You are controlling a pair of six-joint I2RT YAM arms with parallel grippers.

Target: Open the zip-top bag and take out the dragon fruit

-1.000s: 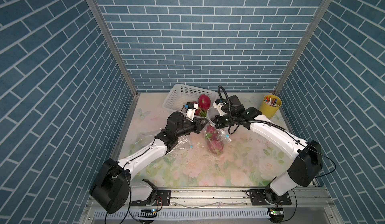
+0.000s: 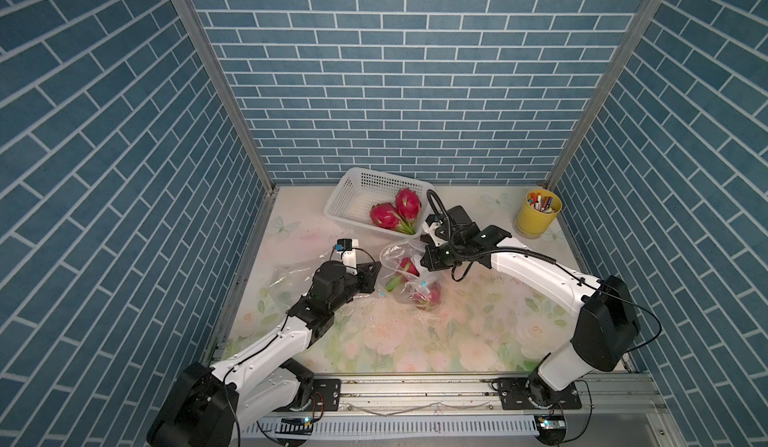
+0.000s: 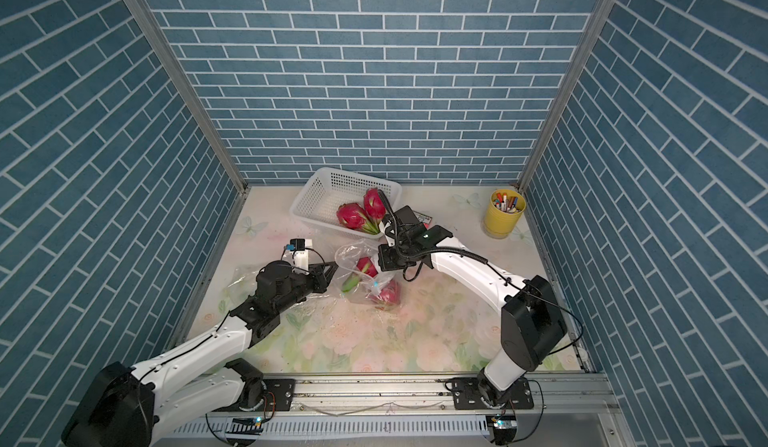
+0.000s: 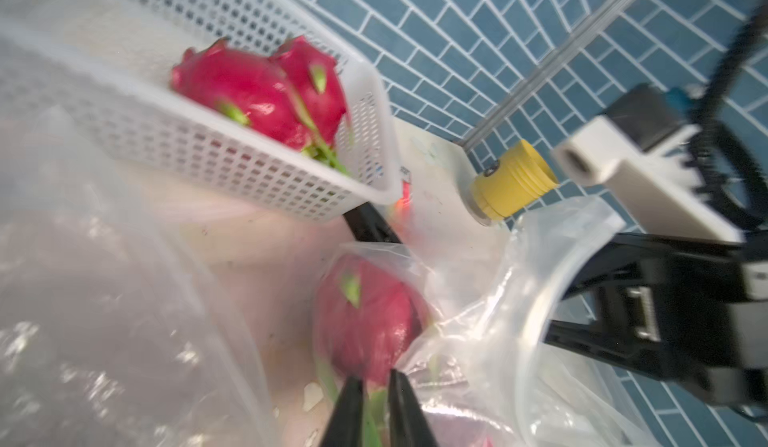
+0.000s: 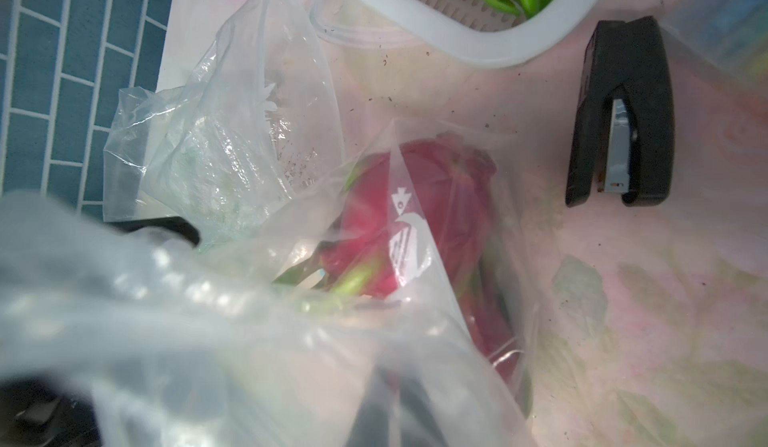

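The clear bag [image 2: 390,253] holds two dragon fruits, an upper one [image 2: 409,266] and a lower one [image 2: 429,295]. At its upper right edge my right gripper [image 2: 426,260] is shut on the film; the wrist view from that arm shows its fingers [image 5: 396,411] dimly behind plastic. From the left wrist, the bag mouth [image 4: 528,343] gapes wide, with a red fruit [image 4: 368,315] inside it. My left gripper [image 2: 377,269] stands at the bag's left side, its fingertips [image 4: 351,395] slightly apart in front of the fruit's green end. Nothing shows clamped between them.
Behind the bag, a white basket [image 2: 342,191] holds two dragon fruits. An empty clear bag [image 2: 296,280] lies flat at left. A black stapler [image 5: 657,87] lies near the basket's corner. The yellow pen cup [image 2: 534,221] stands back right; the front table is clear.
My left gripper has drawn back left and lower, away from the right one. The bag mouth has spread wider toward the left. The right gripper has come slightly left and down.
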